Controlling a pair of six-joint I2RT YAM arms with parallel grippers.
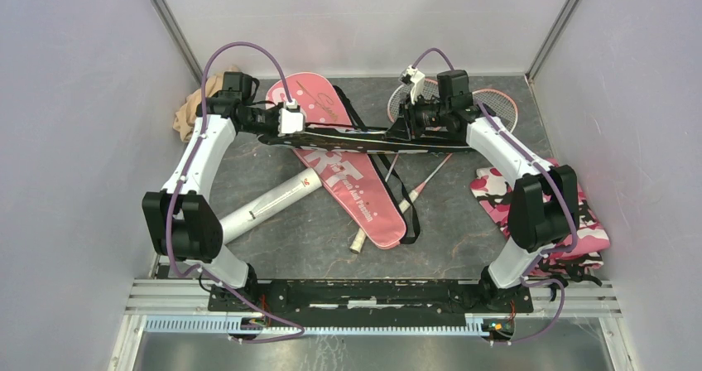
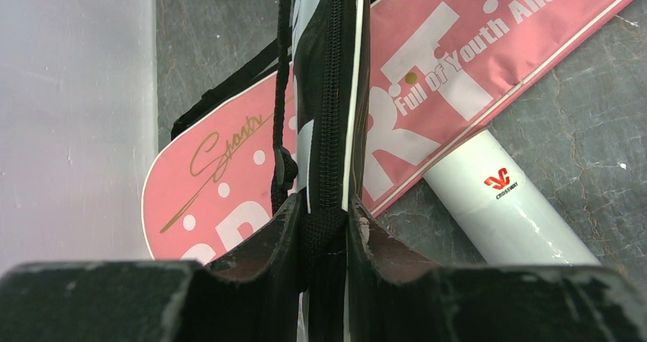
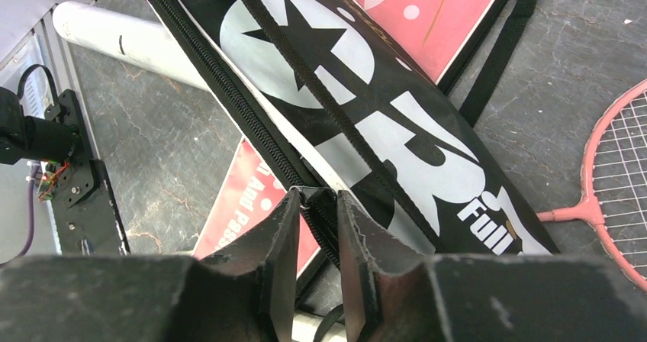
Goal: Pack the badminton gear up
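Note:
A black racket bag with white lettering is stretched crosswise, over a pink racket bag lying on the table. My left gripper is shut on one end of the black bag, near where its zipper ends. At the zipper further along, my right gripper has its fingers a little apart, with a small shiny piece, maybe the zipper pull, between the tips. Two rackets lie behind and under the black bag; one pink racket head shows in the right wrist view. A white shuttlecock tube lies at left.
A pink, black and white patterned cloth lies at the right edge, and a tan cloth at the back left. Grey table is bare near the front. Walls close in both sides and the back.

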